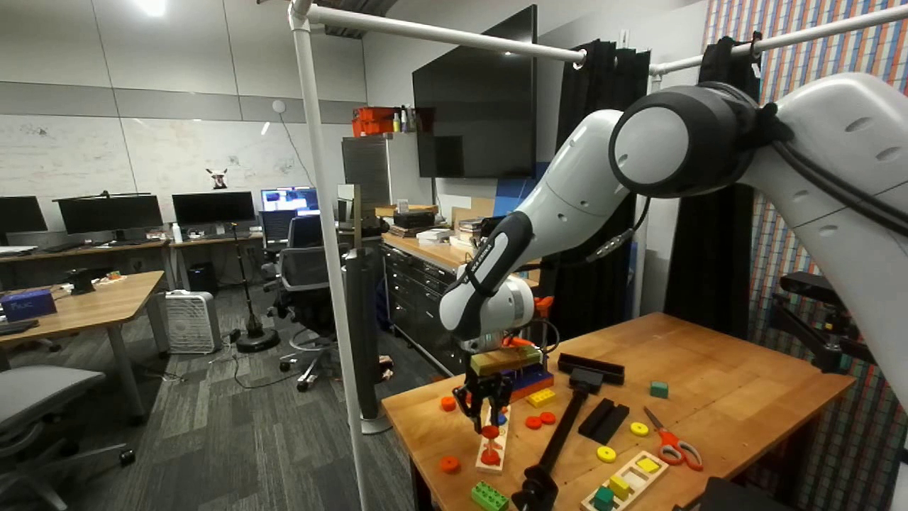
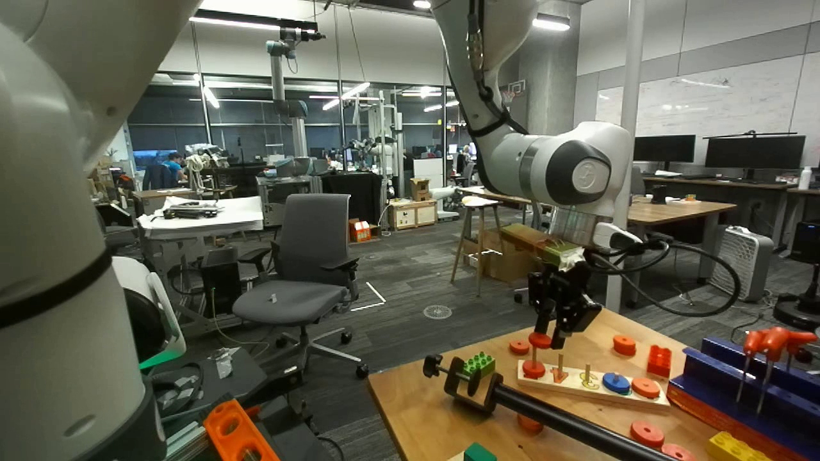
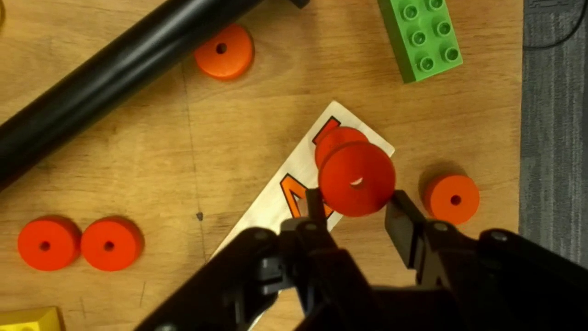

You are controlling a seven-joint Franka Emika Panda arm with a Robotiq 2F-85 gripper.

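Observation:
A red disc is held by its edges between the two black fingers of my gripper. In exterior view 2 this disc is at the upper end of the first peg, with bare peg visible under it. Lower on that peg, another red disc rests against the pale pegboard. Further along the board stand two bare pegs, then a blue disc and an orange disc. In the wrist view the held disc partly overlaps the lower one, and light shows through its hole.
Loose orange discs and red discs lie around the board. A black bar crosses the table beside it, near a green block. Blue rails with orange-handled tools border its far end. The table's right half is mostly clear.

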